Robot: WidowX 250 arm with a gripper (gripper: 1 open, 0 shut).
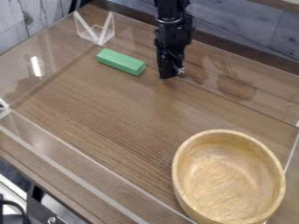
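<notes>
My black gripper (170,65) reaches down from the top of the camera view to the wooden table, right of a green block (121,61). Something small and light sits at its fingertips, too small to identify, and I cannot tell whether the fingers are open or shut on it.
A clear plastic holder (97,28) stands at the back left. A large beige bowl (228,184) occupies the front right. The middle and front left of the wooden table (100,131) are clear.
</notes>
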